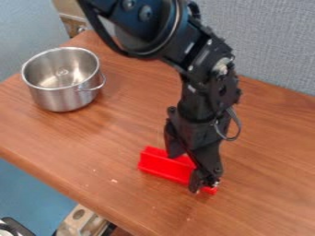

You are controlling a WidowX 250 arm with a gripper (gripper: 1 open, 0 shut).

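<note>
A red elongated object [164,164] lies on the wooden table near its front middle. My black gripper [194,174] is lowered over its right part, which it partly hides; the red shows on both sides. The fingers are open, though whether the red piece sits between the fingers is hard to see.
A steel pot [62,89] stands at the back left of the wooden table [110,129]. A grey wall [264,41] is behind. The right side of the table is clear, and the front left edge drops to a blue surface.
</note>
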